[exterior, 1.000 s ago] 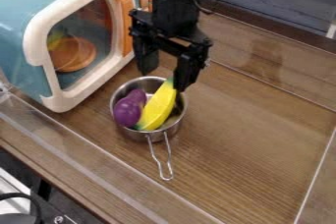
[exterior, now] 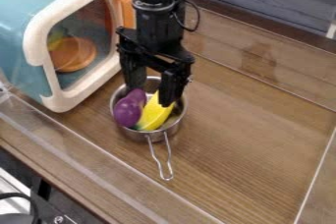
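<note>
The black gripper (exterior: 151, 81) is open, its fingers lowered over a small steel pot (exterior: 147, 132) with a long wire handle. Inside the pot lie a purple eggplant (exterior: 128, 112) and a yellow banana (exterior: 155, 114). One finger reaches down near the eggplant's top, the other by the banana's upper part; whether either touches is unclear.
A blue and white toy oven (exterior: 34, 31) with an orange item inside stands at the upper left. The wooden table (exterior: 256, 130) is clear on the right. A black cable lies at the lower left.
The gripper has moved down into the top of the pot, now covering more of the banana. The pot and its contents look largely unmoved.
</note>
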